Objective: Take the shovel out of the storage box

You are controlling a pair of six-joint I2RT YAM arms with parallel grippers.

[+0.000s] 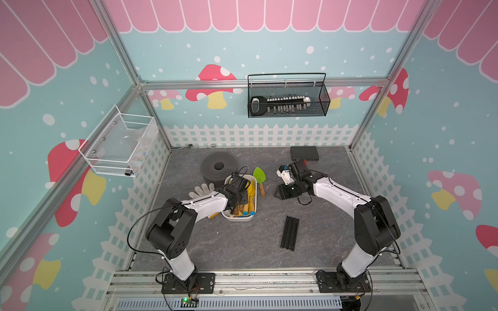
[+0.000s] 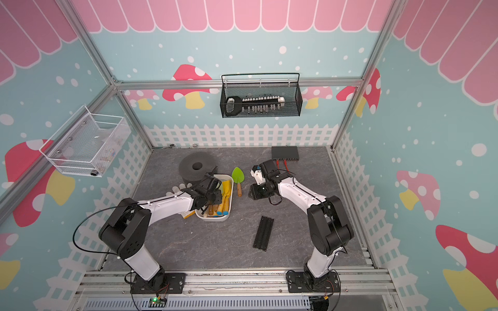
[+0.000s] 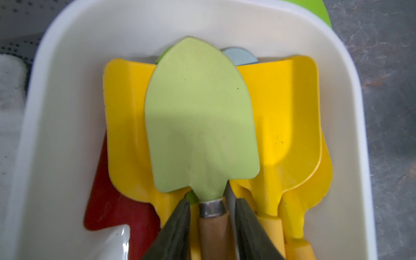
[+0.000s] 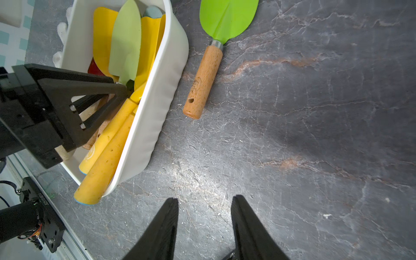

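The white storage box [image 3: 355, 99] is packed with shovels. On top lies a pale green shovel [image 3: 199, 112] with a metal collar and wooden handle, over yellow ones [image 3: 294, 99] and a red one. My left gripper is inside the box, its fingers part open on either side of that handle just below the collar; whether they touch it is unclear. My right gripper stands part open over the bare table right of the box, nothing between its fingers. A bright green shovel [image 4: 203, 78] lies on the table beside the box.
A grey glove [image 1: 199, 191], a dark round ring [image 1: 210, 160] and a flat black device [image 1: 304, 152] surround the work area. A black slotted bar [image 1: 290, 233] lies at front centre. Mesh baskets hang on the back and left walls.
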